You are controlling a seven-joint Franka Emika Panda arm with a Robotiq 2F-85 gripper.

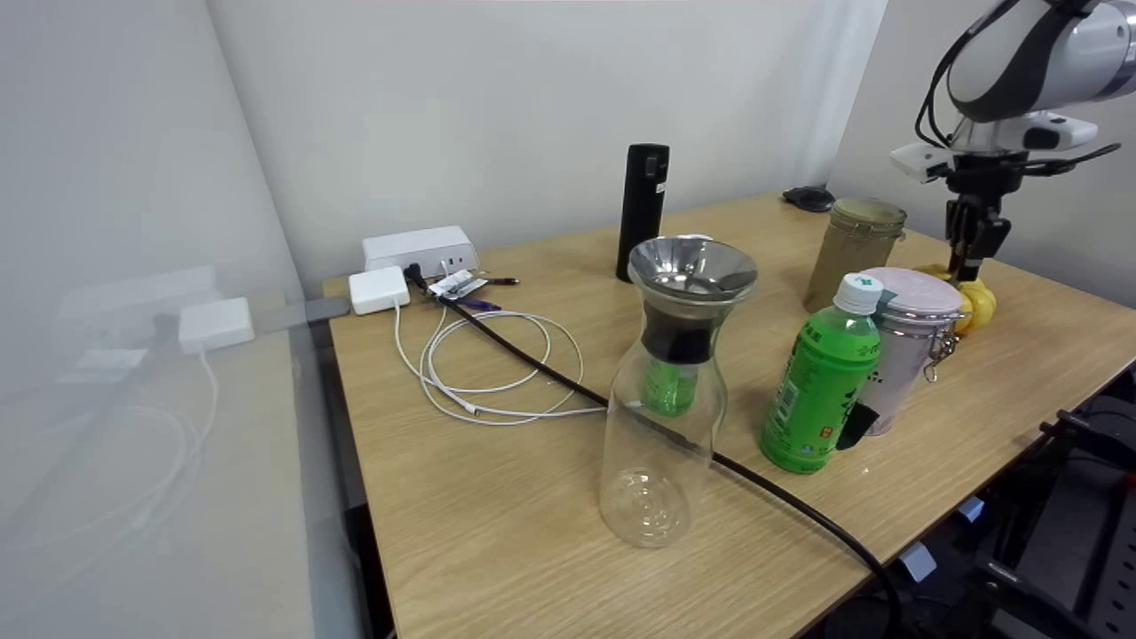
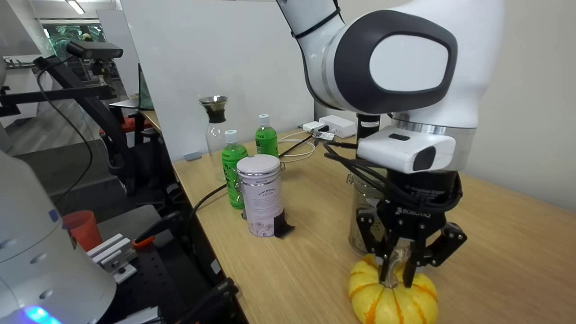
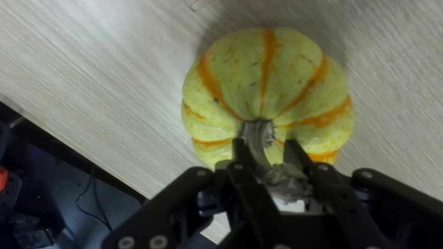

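A small yellow pumpkin (image 2: 393, 305) with orange stripes is at the near right of the table, its lower part cut off in exterior view 2. My gripper (image 2: 396, 281) points down over it, shut on its thick brown stem. Seen from the wrist, the stem (image 3: 258, 135) curves up between the two black fingers, and the striped pumpkin (image 3: 265, 74) spreads out beneath. In exterior view 1 the pumpkin (image 1: 977, 307) is partly hidden behind the pink canister. Whether its underside touches the table is hard to tell.
Close by stand a pink canister (image 2: 261, 202) and a clear-walled canister (image 2: 357, 216). Green bottles (image 1: 817, 389) and a glass carafe (image 1: 655, 458) stand farther off, with a black cable (image 1: 799, 506) across the table. Bare tabletop (image 2: 502, 254) lies right of the pumpkin.
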